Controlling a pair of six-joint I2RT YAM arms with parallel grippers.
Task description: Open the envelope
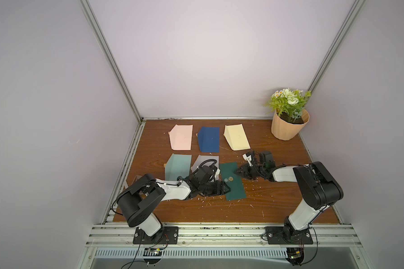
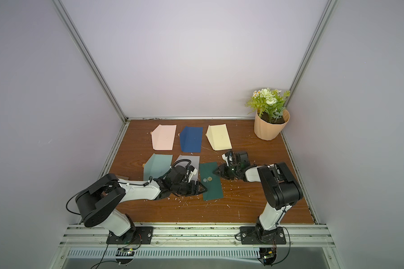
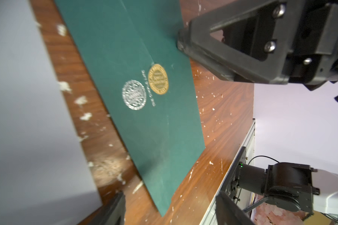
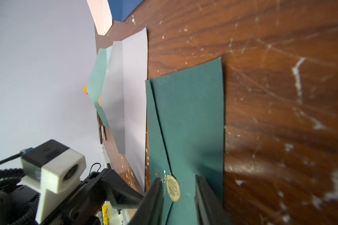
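Observation:
The dark green envelope lies flat on the table between my two grippers, its flap folded down along the left side. A gold seal sits at the flap's edge, beside a silver printed emblem. My left gripper is over the envelope's lower left part; in its wrist view, the fingers are part open with nothing held. From the right, my right gripper reaches over the envelope near the gold seal. Its fingers stand apart, the envelope showing between them. Whether either gripper touches the paper cannot be told.
Pink, navy and cream envelopes lie behind with flaps raised. A pale teal one and a grey one lie left, also open. A flower pot stands back right. Table right of the green envelope is mostly clear.

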